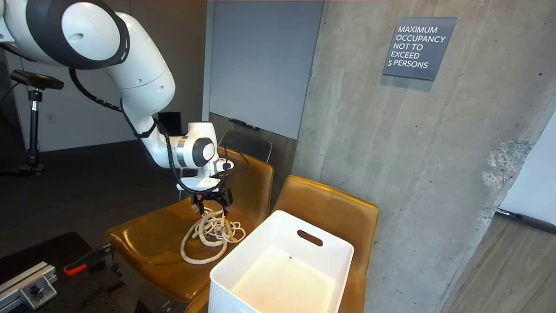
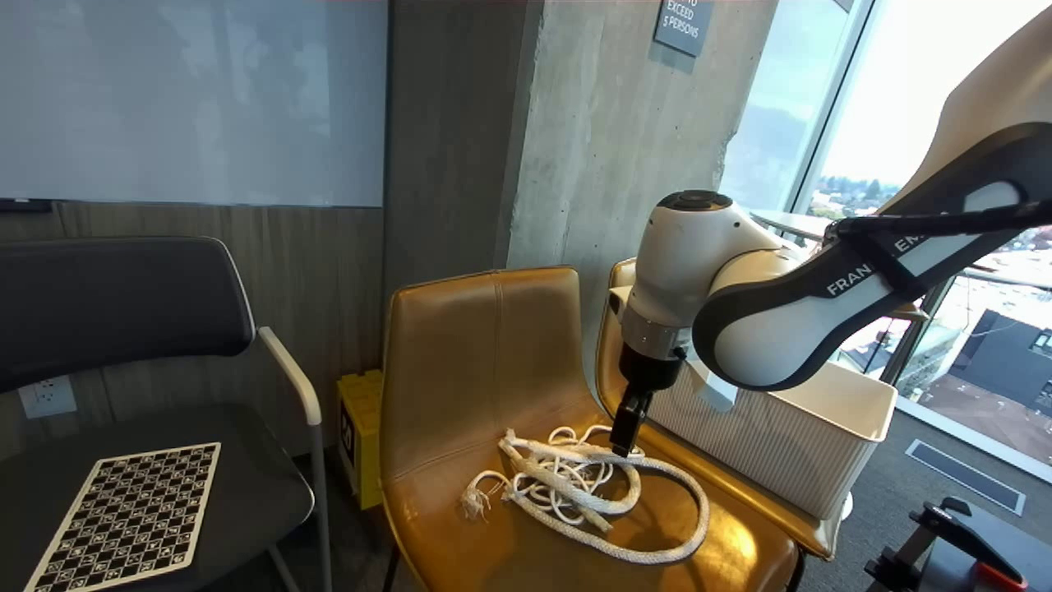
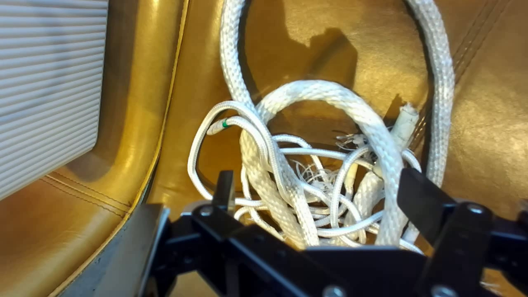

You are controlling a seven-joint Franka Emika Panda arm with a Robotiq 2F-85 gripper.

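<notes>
A tangle of white rope (image 1: 211,232), thick braid mixed with thinner cord, lies on the brown leather chair seat (image 1: 156,234). My gripper (image 1: 212,211) points down at the rope's back part, its black fingers spread apart. From the wrist, the rope (image 3: 317,89) passes below and between the two fingertips, and the gripper stands open without clasping it. In the second exterior view the gripper (image 2: 623,449) is seen edge-on, its tips close to the rope (image 2: 582,483); whether they touch it cannot be told.
On the neighbouring brown chair (image 1: 333,201) stands an empty white bin (image 1: 284,261) with a ribbed outside and a handle slot. The chair's backrest (image 2: 483,365) rises behind the rope. A dark chair (image 2: 128,316) holding a patterned board (image 2: 128,513) stands to the side.
</notes>
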